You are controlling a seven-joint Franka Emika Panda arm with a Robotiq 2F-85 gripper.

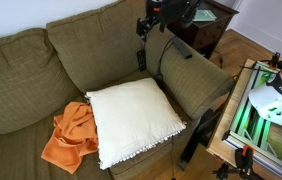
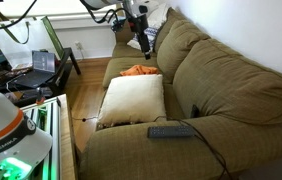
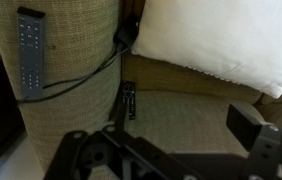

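My gripper is open above the sofa, its fingers point(image 3: 249, 128) far apart with nothing between them. It hangs near the sofa back by the right armrest in exterior view 1. A black remote-like bar point(image 3: 32, 52) lies on the armrest, also seen as a dark bar point(image 2: 171, 132) in exterior view 2. Beyond the gap between the fingers, a smaller narrow black object point(image 3: 129, 100) rests on the sofa. The white fringed pillow point(image 1: 131, 116) lies on the seat, with a crumpled orange cloth point(image 1: 72, 137) beside it.
A black cable point(image 3: 76, 82) runs over the armrest toward the pillow's corner. The sofa back point(image 1: 99, 45) rises behind the seat. A dark side table point(image 1: 206, 30) stands past the armrest; the robot's table edge point(image 1: 226, 125) is at the right.
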